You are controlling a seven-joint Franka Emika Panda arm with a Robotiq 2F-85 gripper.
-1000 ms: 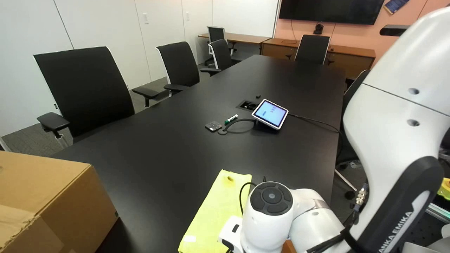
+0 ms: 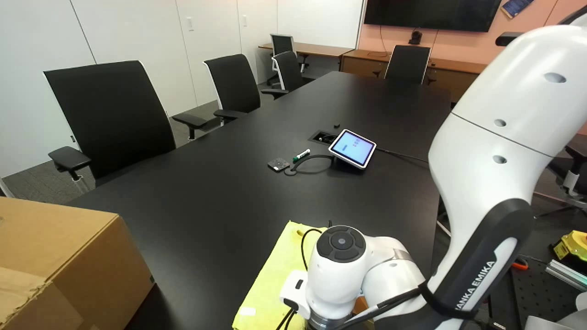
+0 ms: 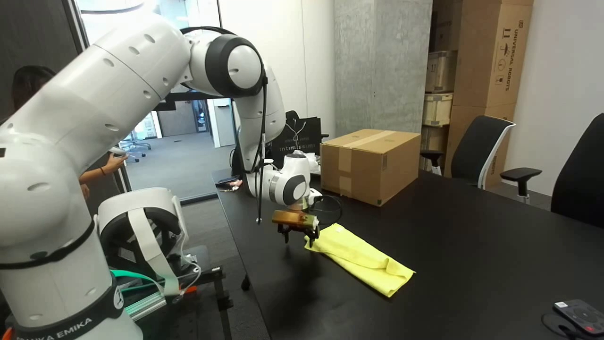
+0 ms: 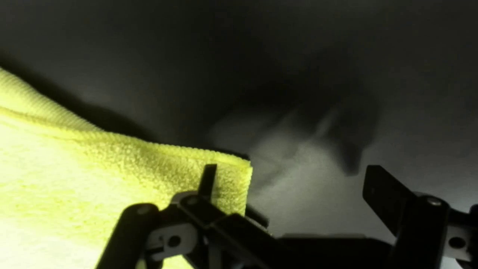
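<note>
A folded yellow cloth lies on the black table, and its corner shows in the wrist view. Above the table near the cloth's near-left end hangs my gripper, open with nothing between its fingers. From the wrist, the left finger overlaps the cloth's corner, while the right finger is over bare table. Whether the left finger touches the cloth cannot be told. In exterior view 1 the arm hides the fingers and part of the cloth.
A cardboard box stands beyond the cloth. Farther along the table are a tablet, a green marker and a small dark device. Bare table lies between box and tablet.
In exterior view 1 the arm and wrist have shifted left and slightly away from the camera, covering more of the cloth. The cloth and box look unmoved.
</note>
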